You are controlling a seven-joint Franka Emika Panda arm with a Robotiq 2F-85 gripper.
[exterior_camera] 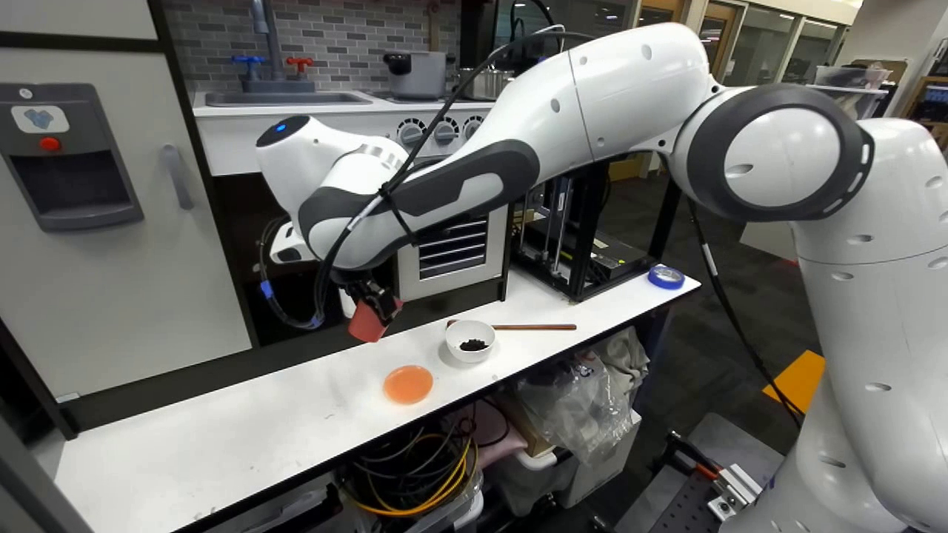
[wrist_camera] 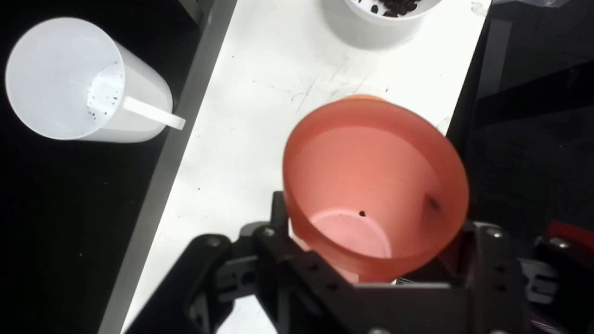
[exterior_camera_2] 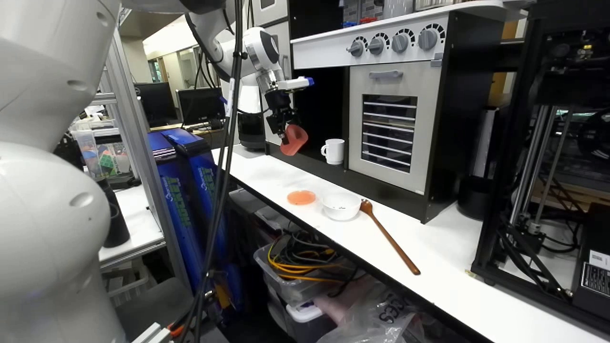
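Note:
A red cup (wrist_camera: pixel 356 167) is held in the air over the white counter (exterior_camera_2: pixel 257 171), with my gripper (exterior_camera_2: pixel 284 132) shut on it. It is tilted in both exterior views. Looking into it from the wrist view, I see its inside is almost bare, with a small dark speck near the bottom. Below stands a white bowl (exterior_camera: pixel 458 342) with dark beans (exterior_camera: pixel 473 345) in it. An orange disc (exterior_camera: pixel 409 385) lies flat beside the bowl. The white mug (exterior_camera_2: pixel 335 151) stands upright at the dark recess behind the counter; small specks show inside it in the wrist view.
A wooden spoon (exterior_camera_2: pixel 391 240) lies by the bowl. The toy kitchen's oven front (exterior_camera_2: pixel 389 128) rises behind the counter, and a black-framed machine (exterior_camera: pixel 582 231) stands near the blue tape roll (exterior_camera: pixel 666 276). The counter's left stretch in exterior view 1 is clear.

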